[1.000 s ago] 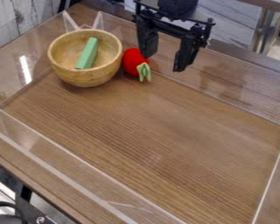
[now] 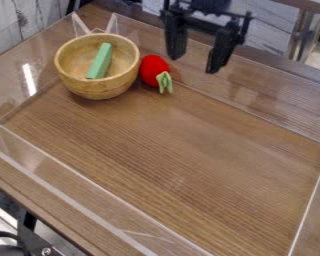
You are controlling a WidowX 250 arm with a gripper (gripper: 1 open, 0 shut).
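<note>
The black robot gripper (image 2: 198, 40) hangs over the back of the wooden table, its fingers pointing down; whether it is open or shut is unclear. Below it and to its left lies a red object with a pale green top (image 2: 155, 72), just right of a round wooden bowl (image 2: 83, 85). Inside the bowl rests a light green oblong item (image 2: 100, 62).
The wide middle, front and right of the wooden table (image 2: 190, 170) are clear. A pale wall (image 2: 12, 30) borders the left side, and black cables show at the lower left corner.
Over the last second the gripper has risen toward the back of the scene, higher in the view. The bowl and the objects by it have not moved.
</note>
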